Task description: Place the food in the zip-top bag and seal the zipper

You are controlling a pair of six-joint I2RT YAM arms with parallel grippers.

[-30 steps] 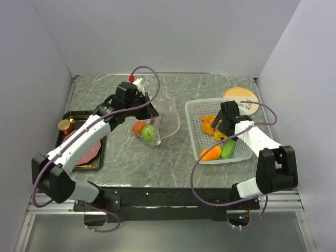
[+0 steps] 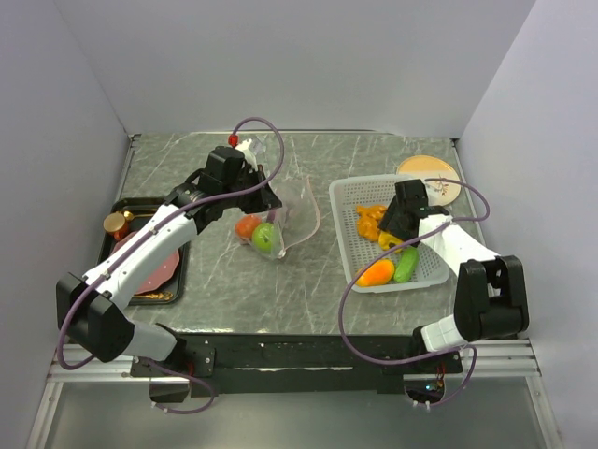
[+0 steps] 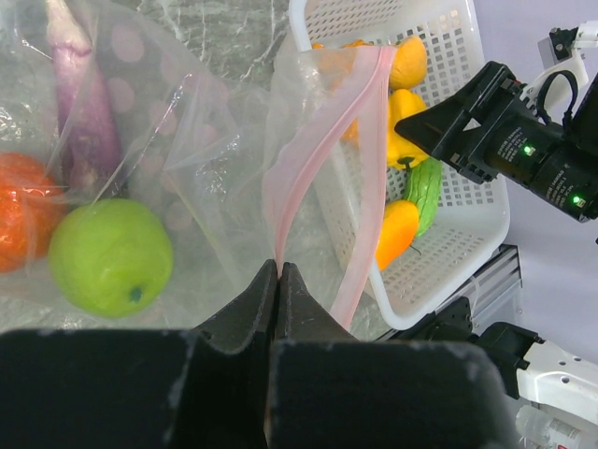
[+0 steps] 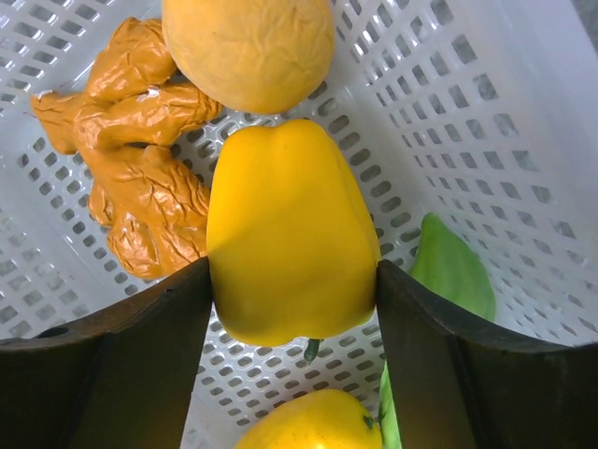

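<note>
In the right wrist view my right gripper is shut on a yellow bell pepper (image 4: 288, 215), a finger against each side. The pepper is still within the white basket (image 2: 342, 220). My left gripper is shut on the pink-edged rim of the clear zip bag (image 3: 220, 154), whose mouth gapes toward the basket. Inside the bag lie a green apple-like fruit (image 3: 110, 257), an orange-red tomato (image 3: 26, 210) and a purple eggplant (image 3: 86, 112).
Around the pepper in the basket are an orange ginger-like root (image 4: 154, 168), a round yellow-orange fruit (image 4: 248, 47), a mango (image 2: 377, 272) and a green cucumber (image 2: 405, 265). A dark tray (image 2: 140, 204) stands at left. Bare table lies between bag and basket.
The left arm and bag have stayed put.
</note>
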